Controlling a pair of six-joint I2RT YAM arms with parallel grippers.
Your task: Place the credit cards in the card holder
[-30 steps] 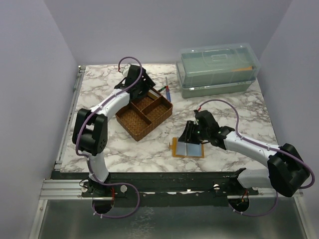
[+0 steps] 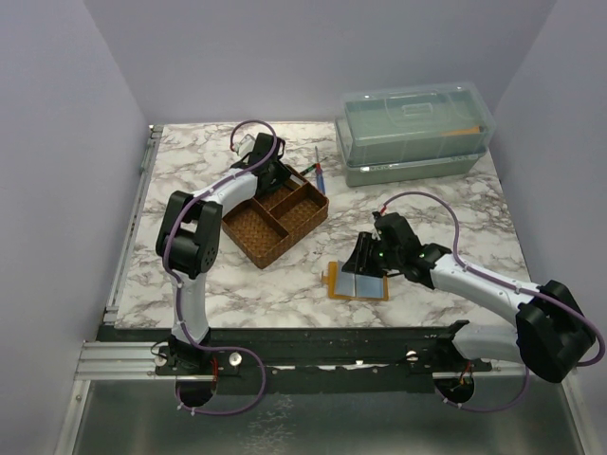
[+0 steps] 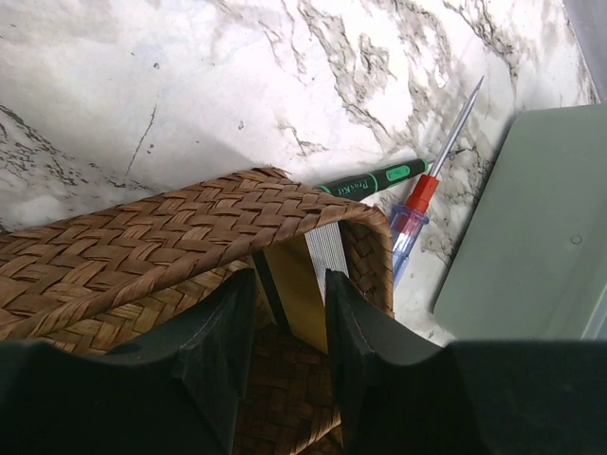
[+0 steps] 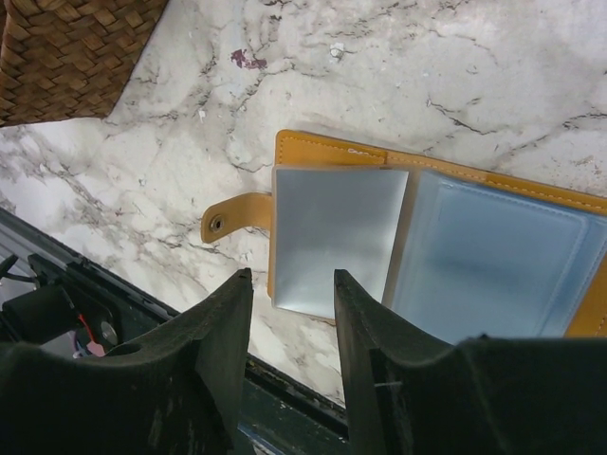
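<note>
Cards (image 3: 296, 289), a golden-brown face and a striped pale edge showing, stand upright in a far compartment of the woven brown basket (image 2: 256, 235). Over that compartment, my left gripper has its fingers apart, with the cards visible in the gap; whether either finger touches them I cannot tell. The card holder (image 4: 377, 157), tan with stitched edges, lies open on the table, showing a greyish pocket and a bluish pocket. Above its left part is my right gripper, open and empty. In the top view, the left arm hides part of the basket.
Just beyond the basket rim lie a green-black pen-like tool (image 3: 377, 179) and a screwdriver (image 3: 414, 203) with a red and blue handle. A lidded translucent box (image 2: 417, 123) fills the back right. Bare marble table separates basket and holder.
The left arm has swung right, and its gripper has come down closer into the basket's far compartment. The right arm has shifted slightly over the holder. Basket and holder stay put.
</note>
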